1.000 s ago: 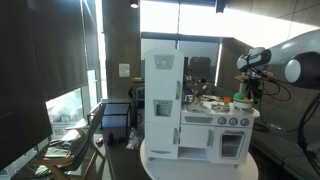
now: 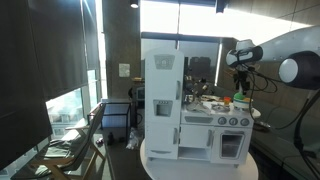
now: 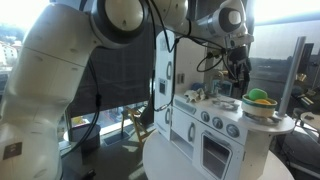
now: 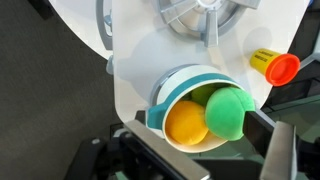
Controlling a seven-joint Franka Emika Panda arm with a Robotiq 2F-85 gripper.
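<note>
A bowl with a blue-green rim (image 4: 156, 118) stands on the white counter. Inside it sit a round orange piece (image 4: 186, 123) and a green piece (image 4: 229, 112), side by side. My gripper is open above the near side of the bowl, its two fingers apart and nothing held between them. In the second exterior view the gripper (image 3: 241, 82) hangs over the bowl (image 3: 259, 107), clear of its contents.
A yellow can with a red lid (image 4: 275, 66) stands on the counter beside the bowl. A toy stove burner (image 4: 208, 14) lies beyond. The tall white toy fridge (image 2: 162, 95) rises left of the counter. Dark floor (image 4: 60, 110) lies past the counter edge.
Over the last second my gripper has risen from close to the bowl and shifted slightly left in the first exterior view.
</note>
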